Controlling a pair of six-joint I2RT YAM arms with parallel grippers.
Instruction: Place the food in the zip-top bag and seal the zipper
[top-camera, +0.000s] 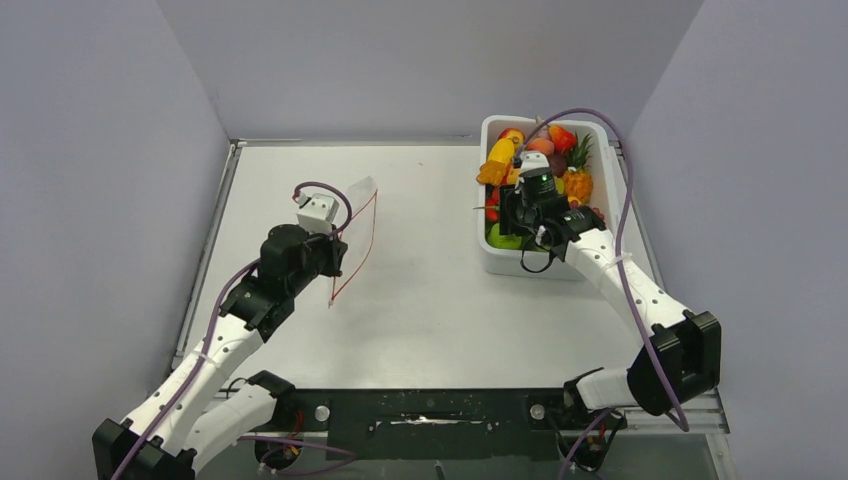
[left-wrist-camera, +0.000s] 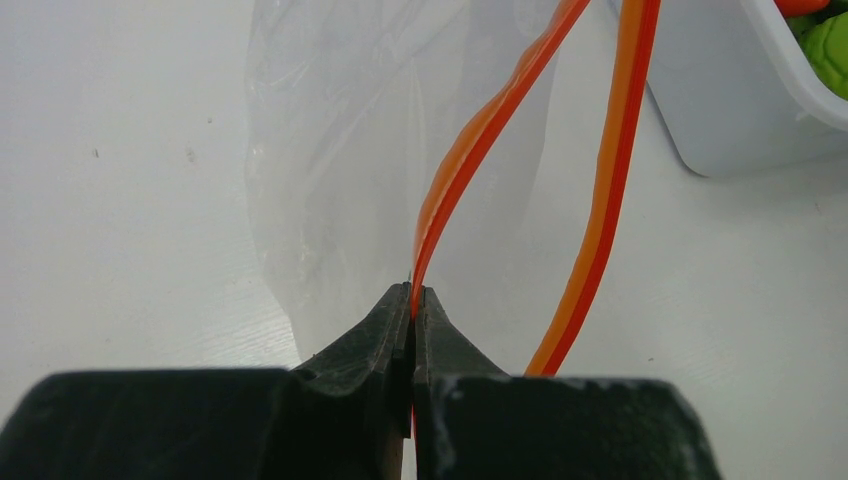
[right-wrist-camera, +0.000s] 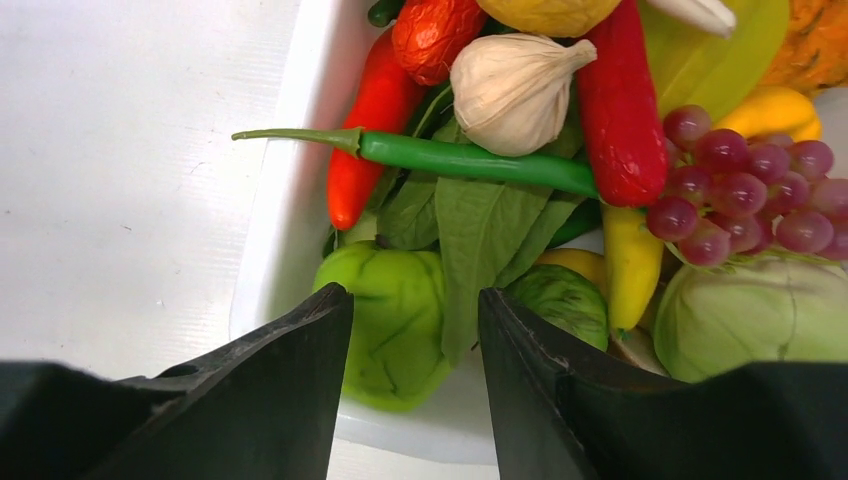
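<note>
The clear zip bag with orange-red zipper strips hangs at the left of the table. My left gripper is shut on one strip; the other strip bows away, so the bag's mouth is parted. Over the near left corner of the white food bin, my right gripper points down with its fingers apart. A green pepper shows between them, partly behind the left finger. A gap shows between the pepper and the right finger; whether anything is gripped is unclear.
Crowded around the pepper are a green chili, a garlic bulb, red grapes and a cabbage. The chili's stem sticks out over the bin's wall. Bare table lies between bag and bin.
</note>
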